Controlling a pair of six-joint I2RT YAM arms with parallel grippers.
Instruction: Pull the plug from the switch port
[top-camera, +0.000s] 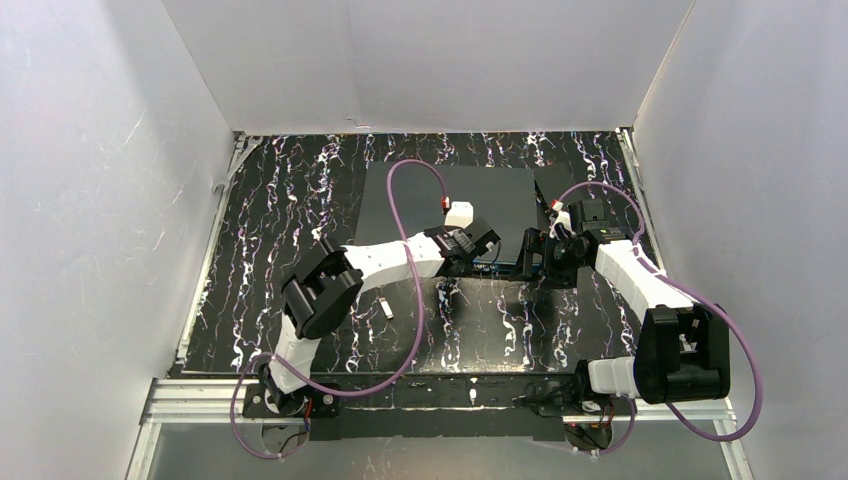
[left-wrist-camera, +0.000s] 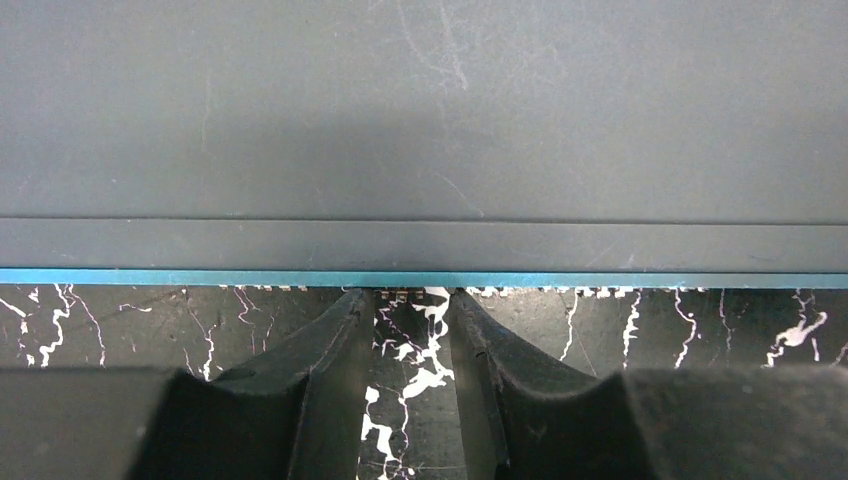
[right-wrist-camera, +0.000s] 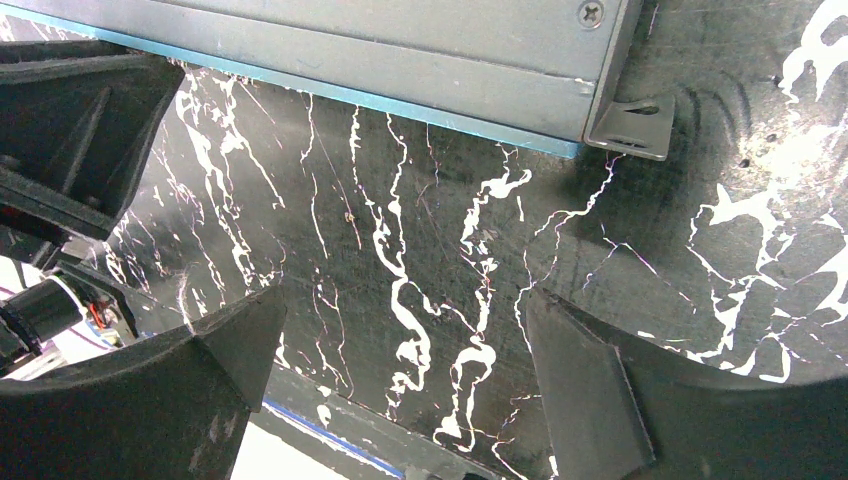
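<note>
The switch (top-camera: 460, 185) is a flat dark grey box at the back middle of the table, with a blue lower edge (left-wrist-camera: 560, 279) along its front. My left gripper is at that front edge, its fingers (left-wrist-camera: 335, 350) parted by a narrow gap. Only the dark, white-veined table shows between them. Further right, near the switch's front right end, my right gripper stands wide open and empty above the table. No plug can be made out in any view; the switch's front face is seen from above, so its ports are mostly hidden.
A small white piece (top-camera: 386, 308) lies on the table left of the middle. A metal bracket (right-wrist-camera: 635, 128) sticks out at the switch's right end. Purple cables (top-camera: 418, 300) loop over both arms. The two grippers are close together; the table's front middle is clear.
</note>
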